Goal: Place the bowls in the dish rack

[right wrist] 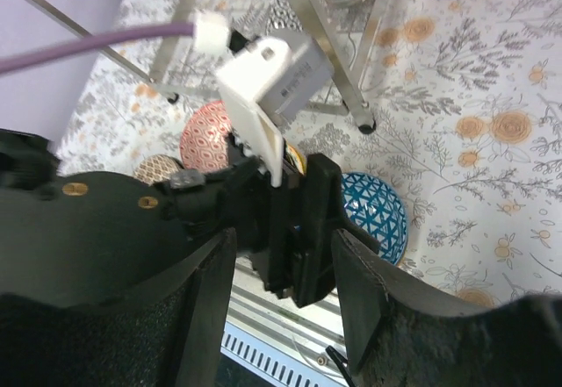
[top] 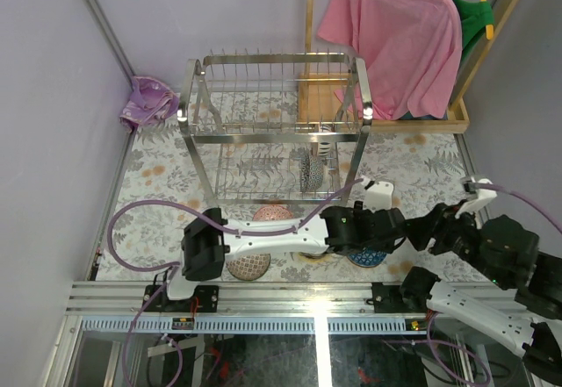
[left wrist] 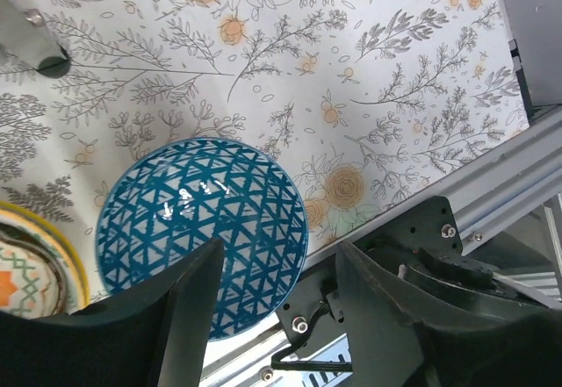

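A blue patterned bowl lies on the floral surface in front of the rack, with my left gripper over it, fingers apart and empty. A yellow-rimmed bowl sits beside it; a pink bowl and a tan checked bowl lie further left, partly under my left arm. The steel dish rack holds a grey patterned bowl and a striped one upright on its lower tier. My right gripper hangs open and empty to the right of the left one.
A purple cloth is at the back left. A wooden stand with hanging shirts is at the back right. The floral surface is clear right of the rack. A metal rail runs along the front.
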